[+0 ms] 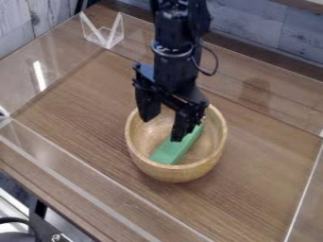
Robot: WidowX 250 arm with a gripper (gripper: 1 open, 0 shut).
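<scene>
My black gripper [172, 118] hangs from the top of the view, its two open fingers reaching down into a round tan bowl [151, 165] in the middle of the table. Inside the bowl lies a green oblong block [177, 147], just below the fingers and partly hidden by the right one. I see nothing held between the fingers; whether they touch the block is unclear.
The wooden table [76, 132] is clear to the left and right of the bowl. A grey wall edge runs along the back right. A dark cable sits at the lower left corner.
</scene>
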